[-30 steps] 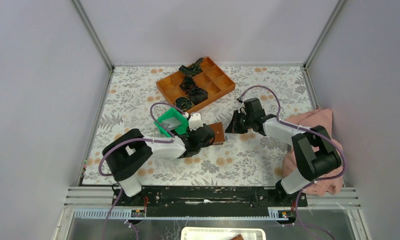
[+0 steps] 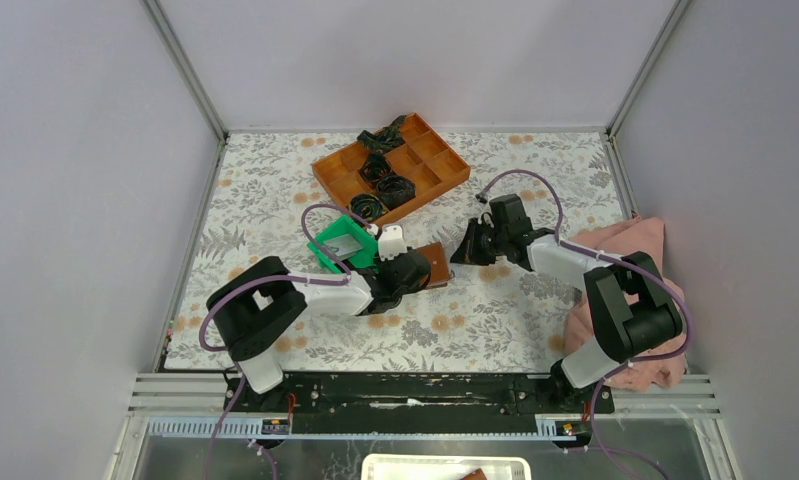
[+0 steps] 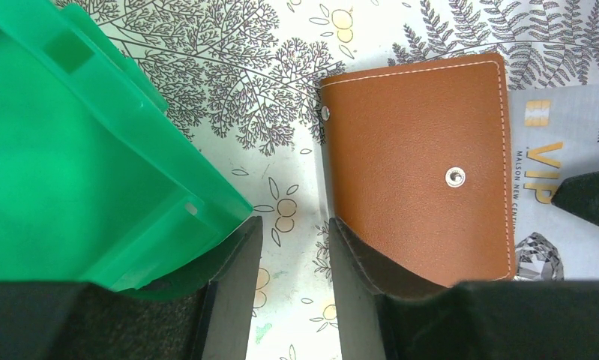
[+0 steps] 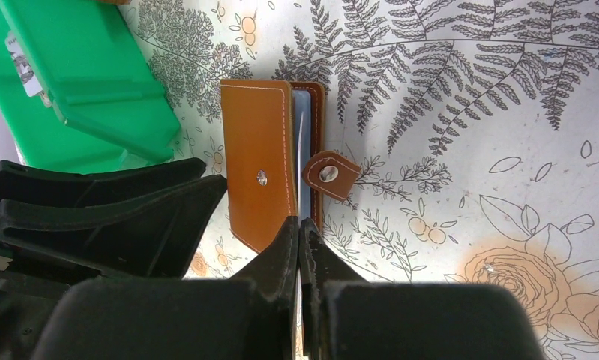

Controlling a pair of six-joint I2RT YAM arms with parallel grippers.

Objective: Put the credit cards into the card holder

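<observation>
The brown leather card holder [image 3: 423, 172] lies between my two grippers, its mouth towards the right arm. A grey VIP card [image 3: 540, 135] sits partly inside and sticks out of that mouth. Edge-on in the right wrist view, the card runs as a thin pale line down to my right gripper, which is shut on it; one dark finger [image 3: 592, 199] crosses its face in the left wrist view. My left gripper is part open with nothing gripped, its right finger close by the holder's closed side. Contact there is unclear.
A green box [image 2: 343, 243] stands close on the left, beside the left gripper. Behind is a wooden tray [image 2: 437, 165] with black cables. The holder's snap strap [image 4: 332, 174] sticks out at its mouth. Open tablecloth lies in front; a pink cloth [image 2: 630, 290] is at far right.
The left arm looks almost still in the top view.
</observation>
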